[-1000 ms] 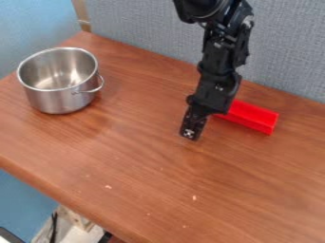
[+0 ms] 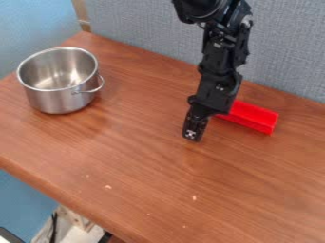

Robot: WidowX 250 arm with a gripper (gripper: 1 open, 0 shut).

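My black gripper [image 2: 195, 128] points down onto the wooden table [image 2: 152, 180] at the centre, its tips low by the surface; whether the fingers are apart is hard to tell. A red box-shaped object [image 2: 253, 118] lies just behind and to the right of the fingertips, its left end partly hidden by the gripper. A steel pot [image 2: 57, 83] with side handles stands at the left.
The front and middle of the table are clear. A grey fabric panel [image 2: 286, 47] rises behind the table, and a light blue surface lies beyond its left edge.
The gripper has shifted very slightly at its tips; the red object and pot look unmoved.
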